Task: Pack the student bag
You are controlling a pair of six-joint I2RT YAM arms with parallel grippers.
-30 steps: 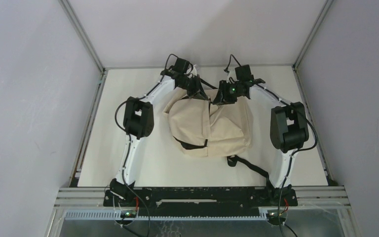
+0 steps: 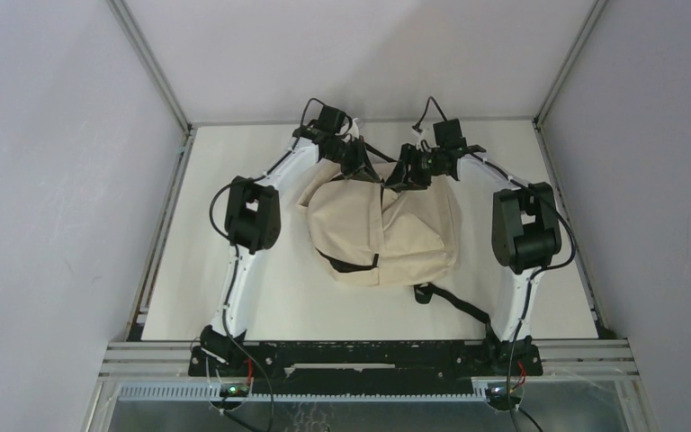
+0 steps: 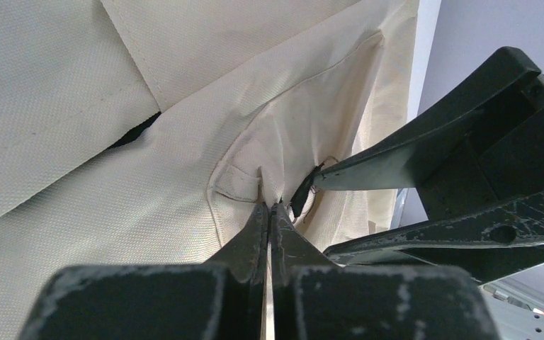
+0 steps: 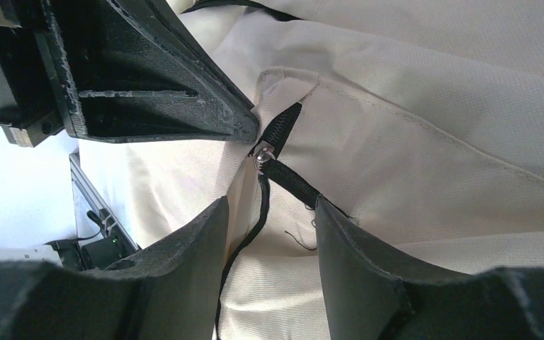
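The beige bag [image 2: 346, 225] lies flat under both arms. My left gripper is shut at its upper edge, with a thin fold of bag cloth pinched at the tips. Beside that fold, in the right wrist view, is a metal zipper slider [image 4: 263, 156] with a black cord pull [image 4: 292, 181] slanting down to the right. My right gripper stands open just short of the slider. The pull's lower end passes by its right fingertip [image 4: 324, 212], and nothing is clamped between the fingers.
A black strap [image 2: 459, 303] trails from the bag's lower right over the white table [image 2: 193, 288]. Both grippers are very close together, the left one's finger reaching into the right wrist view. Bare table lies on either side of the bag.
My right wrist shifted slightly right. The left gripper and the bag have stayed in place.
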